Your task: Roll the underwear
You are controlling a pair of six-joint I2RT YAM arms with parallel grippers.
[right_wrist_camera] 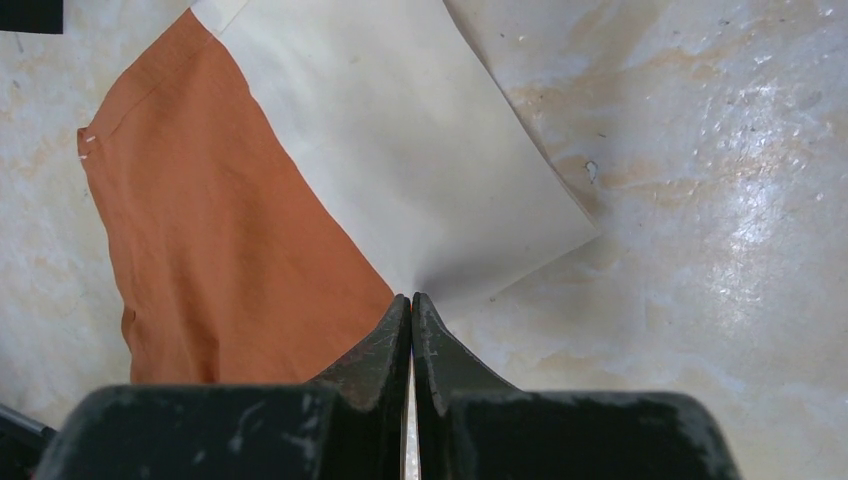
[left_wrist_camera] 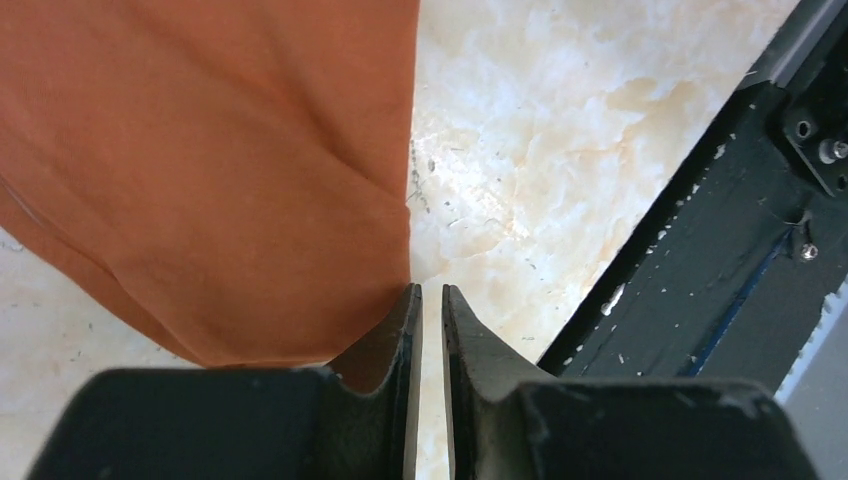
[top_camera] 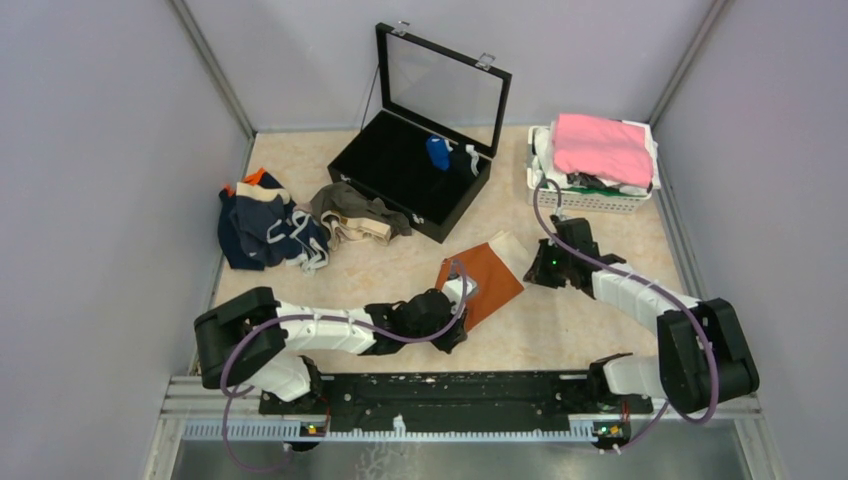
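Observation:
The underwear, an orange-brown cloth [top_camera: 490, 282] with a cream band [right_wrist_camera: 400, 130], lies spread on the table, mostly flat, its waistband pointing up and right in the top view. Over its near lower corner is my left gripper, part open with a narrow gap; bare table shows between the fingertips, and the cloth's edge lies beside the left finger [left_wrist_camera: 402, 340]. My right gripper is shut at the border of cream and orange, near the right edge; nothing shows between its fingers. The left arm hides the lower end of the cloth in the top view.
An open black case [top_camera: 350, 160] with a blue roll [top_camera: 438, 152] inside stands behind. Piled clothes [top_camera: 270, 225] lie at the left, and a white basket [top_camera: 600, 203] of folded cloth at the back right. Table around the underwear is clear.

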